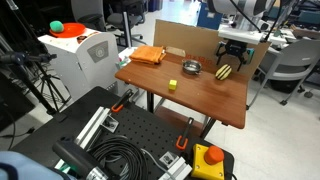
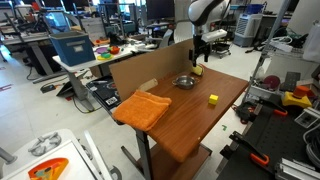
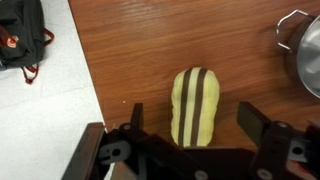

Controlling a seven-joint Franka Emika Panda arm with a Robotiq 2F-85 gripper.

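Observation:
A pale yellow oval object with dark stripes lies on the brown wooden table. In exterior view 1 the striped object is near the table's back right side. My gripper is open, its two dark fingers standing on either side of the striped object in the wrist view. From exterior view 1, the gripper hangs above the object and apart from it. Nothing is between the fingers. In exterior view 2 the striped object shows just below the gripper.
A metal pan sits left of the striped object. A yellow block lies toward the front edge, and an orange cloth at the left. A cardboard panel stands along the back. The table's right front is bare.

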